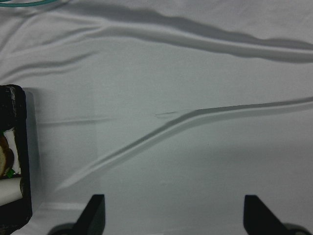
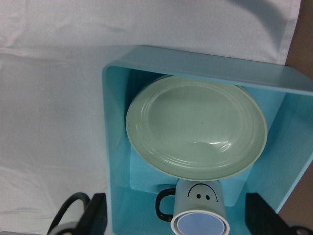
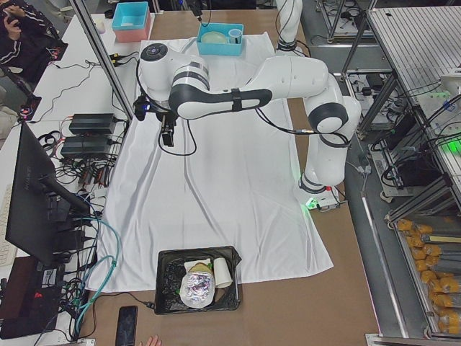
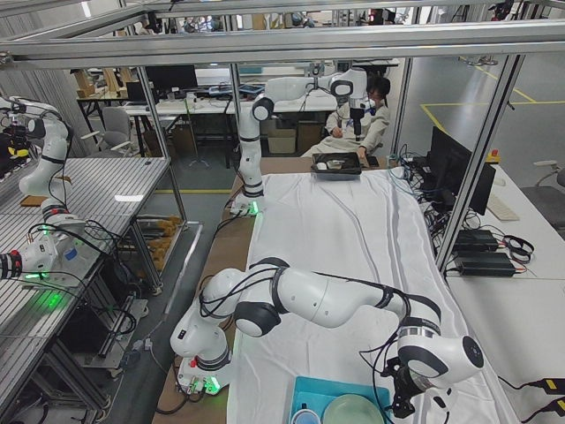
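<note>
My left gripper hangs open over the white cloth, fingers wide apart with nothing between them; at the left of its view is a black tray (image 1: 19, 205) holding a white roll and food. The camera left view shows that tray (image 3: 166, 288) with a foil-covered item and roll. My right gripper is open above a blue bin (image 2: 117, 132) holding a pale green plate (image 2: 195, 127) and, below it, a white mug (image 2: 200, 196) with a smiley face and black handle standing upright.
The white cloth (image 3: 230, 194) between bin and tray is clear apart from wrinkles. Monitor (image 3: 29, 202), boxes and cables crowd the side table. Metal frame posts stand along the edges.
</note>
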